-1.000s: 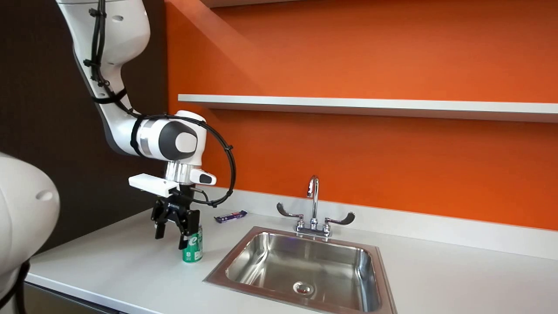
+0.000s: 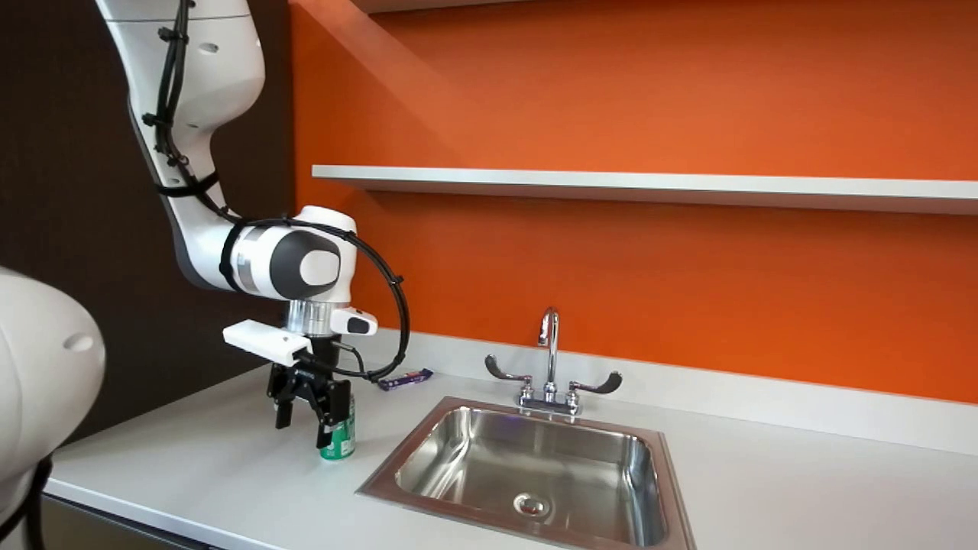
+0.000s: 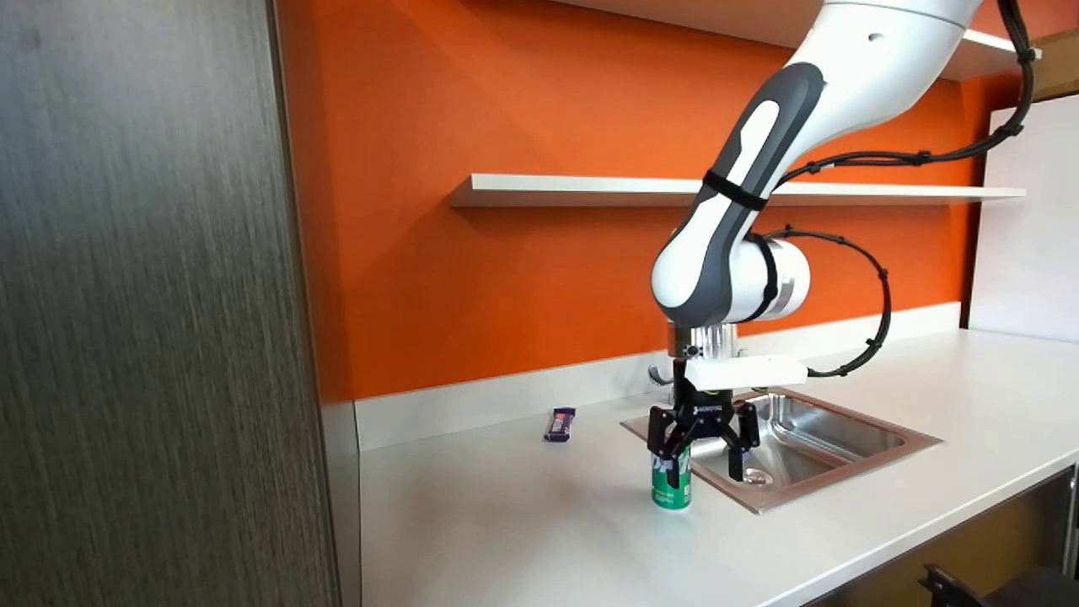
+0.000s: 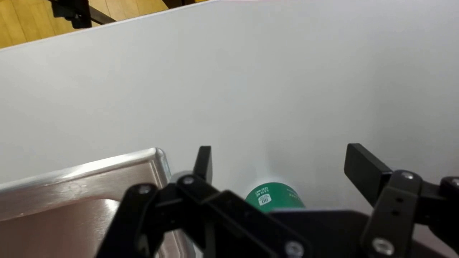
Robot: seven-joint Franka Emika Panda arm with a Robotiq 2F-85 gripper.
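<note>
A green can stands upright on the white counter, left of the sink. Low over the counter, my gripper points down with its fingers open and nothing held. In exterior view 2, one finger covers part of the can. From the wrist, the can's green side appears between the two spread fingers across the picture, and the gripper's black linkage hides its lower part. Whether the can truly lies between the fingers or just beside them I cannot tell.
A steel sink with a faucet lies right of the can. Near the back wall is a purple-wrapped bar. A white shelf runs along the orange wall. Left of the can the counter is bare.
The arm has come down a little, bringing the gripper lower beside the can. Its fingers stay apart. The can and the purple bar have not moved.
</note>
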